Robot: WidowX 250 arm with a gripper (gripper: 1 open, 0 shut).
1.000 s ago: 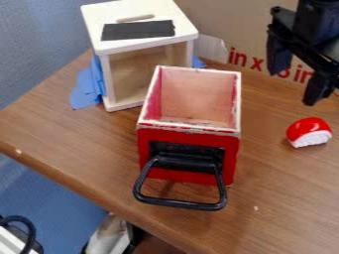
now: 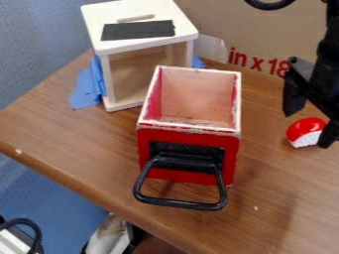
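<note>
My black gripper point(image 2: 312, 109) hangs at the right edge, cut off by the frame, low beside a red and white object point(image 2: 303, 130), its fingers just above and behind it; whether they touch it or how they stand I cannot tell. A red box point(image 2: 155, 130) with a pink interior stands in the centre, open on top, with a black handle point(image 2: 181, 203) on its front.
A white wooden cabinet point(image 2: 109, 25) with a dark strip on top stands at the back left, blue tape beside it. A cardboard sheet point(image 2: 241, 30) is at the back. The table point(image 2: 73, 139) is bare at front left and right.
The gripper came down from the upper right to the red and white object over the last second and has since shifted right. The object appears unmoved.
</note>
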